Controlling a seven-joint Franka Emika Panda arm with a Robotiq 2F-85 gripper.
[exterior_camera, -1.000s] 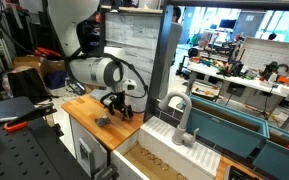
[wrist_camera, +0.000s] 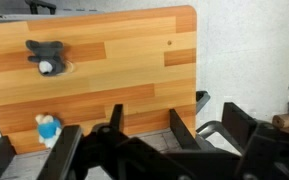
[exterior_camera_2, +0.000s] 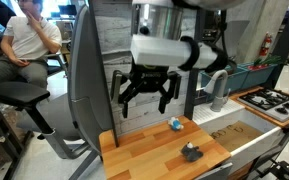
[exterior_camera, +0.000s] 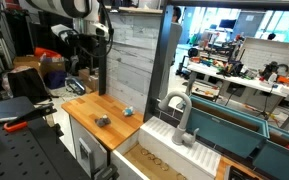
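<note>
Two small toys lie apart on the wooden board (exterior_camera_2: 149,160). A dark grey plush toy (wrist_camera: 49,57) is at the upper left of the wrist view, and in exterior view 1 the same grey toy (exterior_camera: 102,121) lies near the board's front edge. Lower left in the wrist view is a blue-and-white toy (wrist_camera: 48,127); that blue toy (exterior_camera: 128,111) lies nearer the sink side in exterior view 1. High over the board's far end, well clear of both toys, my gripper (exterior_camera_2: 145,110) is open and empty.
Beside the board stand a grey tap (exterior_camera: 176,112) and an open drawer (exterior_camera: 164,165). A grey upright post (exterior_camera: 167,50) rises near the board. Someone sits in a chair (exterior_camera_2: 22,95) at the left of exterior view 2. Bare board surrounds the toys.
My gripper was low over the board by the toys one second ago. It has since risen and moved away left in exterior view 1, while both toys stay on the board.
</note>
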